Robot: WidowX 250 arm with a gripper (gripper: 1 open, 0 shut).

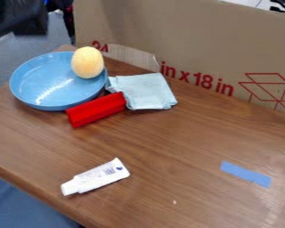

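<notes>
A blue bowl [47, 85] rests at the table's left back, with a pale yellow egg-shaped object [86, 61] upright at its right side. Beside it lie a red block [95, 109] and a folded light blue cloth [145, 92]. A white tube [93, 178] lies near the front left. Only dark parts of the arm show at the top left edge; the gripper's fingertips are out of frame or too unclear to see.
A large cardboard box [199, 44] stands along the back. A blue strip [245, 175] is on the right of the wooden table [169, 156], whose middle is clear.
</notes>
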